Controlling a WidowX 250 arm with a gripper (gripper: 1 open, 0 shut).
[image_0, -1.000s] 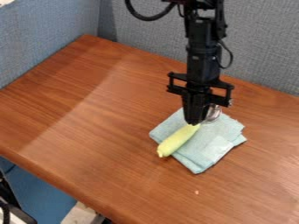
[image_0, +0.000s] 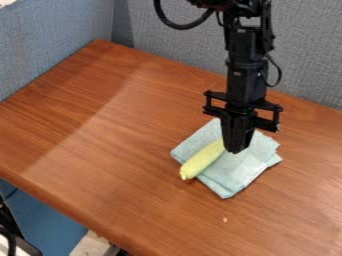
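Observation:
A spoon with a thick pale yellow handle (image_0: 201, 160) lies diagonally on a folded light blue cloth (image_0: 247, 170) at the right of the wooden table. My black gripper (image_0: 235, 142) points straight down over the upper part of the cloth, at the upper right end of the yellow object. Its fingertips are dark and small; I cannot tell whether they are open or shut, or whether anything is between them.
The wooden table (image_0: 107, 120) is clear to the left and front. Grey padded walls (image_0: 40, 45) border it at the left and back. Dark cables or parts (image_0: 11, 240) show at the lower left, off the table.
My gripper has shifted slightly to the right. The silvery round thing seen beside it earlier is now hidden behind it. The yellow object and cloth look unchanged.

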